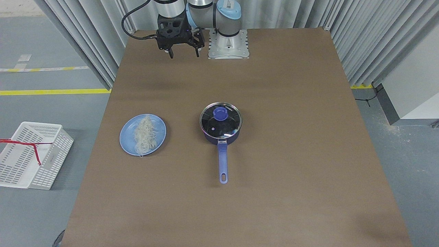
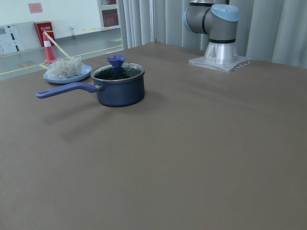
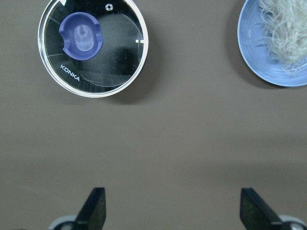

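Note:
A blue saucepan (image 1: 222, 127) with a glass lid and blue knob (image 3: 80, 36) stands mid-table, its handle (image 1: 223, 162) toward the front camera. A blue plate (image 1: 127, 136) with a tangle of pale noodles (image 1: 145, 136) lies left of it in the front view. My gripper (image 1: 184, 54) hangs at the table's far end, apart from both. In the wrist view its two fingers stand wide open at the bottom, with only bare table between them.
The brown table (image 1: 288, 164) is otherwise clear. A white crate (image 1: 53, 162) with red straps sits on the floor to the left. Grey curtains border the far end, around the robot's base (image 1: 228, 49).

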